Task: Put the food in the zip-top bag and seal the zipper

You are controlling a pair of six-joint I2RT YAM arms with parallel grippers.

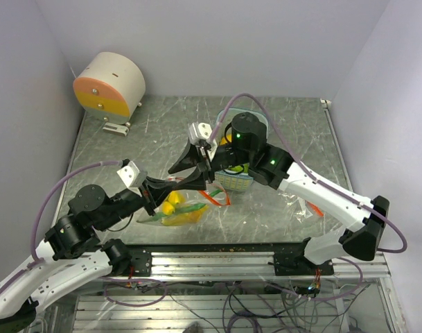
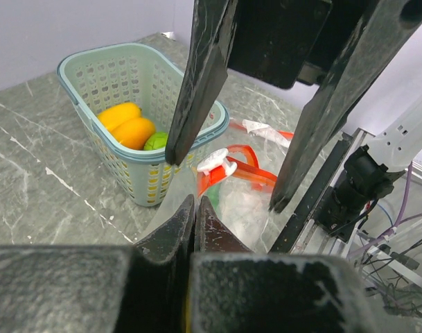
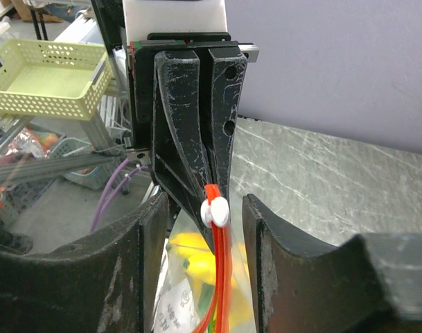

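Observation:
The clear zip bag (image 1: pixel 186 215), holding yellow food, hangs below both grippers in the top view. My left gripper is shut on the bag's top edge. Its orange zipper with white slider (image 2: pixel 214 161) (image 3: pixel 215 212) sticks up beside those fingertips. My right gripper is part open, its fingers either side of the slider and zipper end, close around them.
A perforated basket (image 2: pixel 155 156) with yellow and green food stands behind the bag. Another bag with an orange strip (image 1: pixel 314 207) lies at the right. A drum-shaped box (image 1: pixel 107 83) sits at the back left. The counter's left part is clear.

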